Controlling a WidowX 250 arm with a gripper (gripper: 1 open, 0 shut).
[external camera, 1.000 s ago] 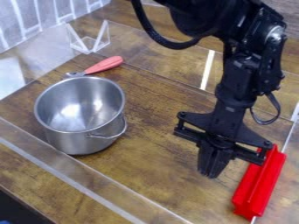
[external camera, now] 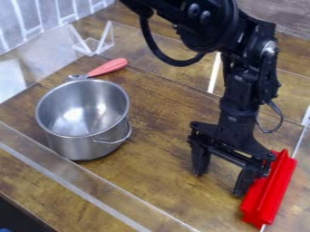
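Observation:
My black gripper (external camera: 227, 165) is low over the wooden table at the right, open, its fingers pointing down near the table top. Just to its right lies a long red object (external camera: 270, 188), partly behind the right finger. A steel pot (external camera: 82, 119) with a wire handle stands on the left.
A utensil with a red handle (external camera: 107, 68) lies behind the pot, near a clear plastic stand (external camera: 90, 38). The middle of the wooden table (external camera: 145, 186) is bare. A clear strip runs along the left front.
The gripper has come down toward the table and shifted slightly since a second ago, its fingers now lower beside the red object. The pot and red object look unmoved.

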